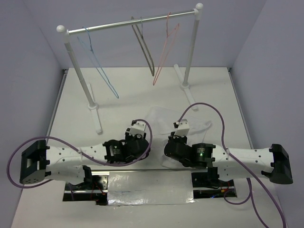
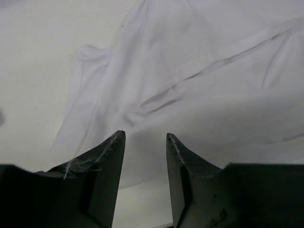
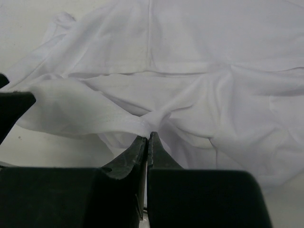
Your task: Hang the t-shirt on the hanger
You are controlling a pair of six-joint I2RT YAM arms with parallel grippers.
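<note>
A crumpled white t-shirt (image 1: 164, 116) lies on the white board, largely under the arms. My left gripper hangs over its edge, part open, nothing between its fingers. My right gripper is shut at a fold of the shirt (image 3: 85, 104); whether cloth is pinched between its tips is hard to tell. Blue (image 1: 103, 73), grey (image 1: 147, 55) and pink (image 1: 162, 61) hangers hang from the rail (image 1: 109, 25) above the back of the board.
The rack's posts (image 1: 78, 73) and feet (image 1: 186, 93) stand at either side. Grey walls enclose the board. The board's left part is clear of cloth.
</note>
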